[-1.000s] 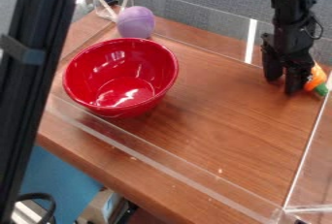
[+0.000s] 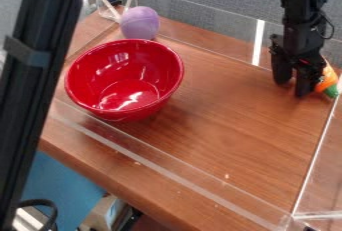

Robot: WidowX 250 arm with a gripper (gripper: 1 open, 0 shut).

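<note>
The black gripper (image 2: 301, 73) hangs low at the right side of the wooden tabletop, beside an orange object with a green end (image 2: 325, 82), which is partly hidden behind it. Whether the fingers are open or closed on that object is hard to make out. A red bowl (image 2: 124, 70) sits on the left half of the table. A purple ball-like object (image 2: 139, 22) lies behind the bowl at the back left.
Clear plastic walls edge the wooden table (image 2: 214, 145) at the back, right and front left. The middle and front of the table are bare. A dark vertical bar (image 2: 34, 95) crosses the left of the view.
</note>
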